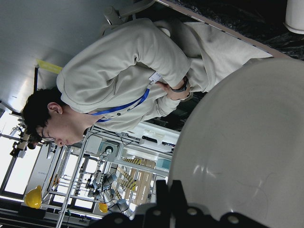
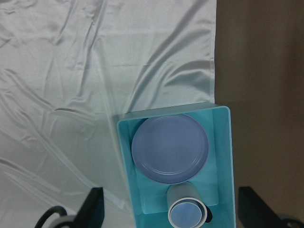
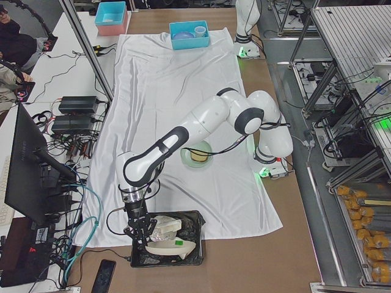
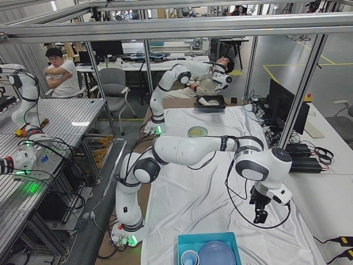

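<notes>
My left gripper (image 3: 139, 232) is at the black tray (image 3: 165, 262) at the near end of the table, beside a white dish (image 3: 171, 249) lying tilted there. In the left wrist view its fingers close on the rim of that large white dish (image 1: 237, 142), which fills the right side. Lighter items share the tray. My right gripper hangs above the cloth at the other end, with open fingers over a blue bin (image 2: 223, 156) holding a blue plate (image 2: 170, 148) and a cup (image 2: 186, 206).
A green plate with a yellow item (image 3: 197, 155) sits mid-cloth, partly under the left arm. A phone (image 3: 104, 278), cables and a monitor line the left side. Much of the white cloth (image 3: 165, 85) is clear.
</notes>
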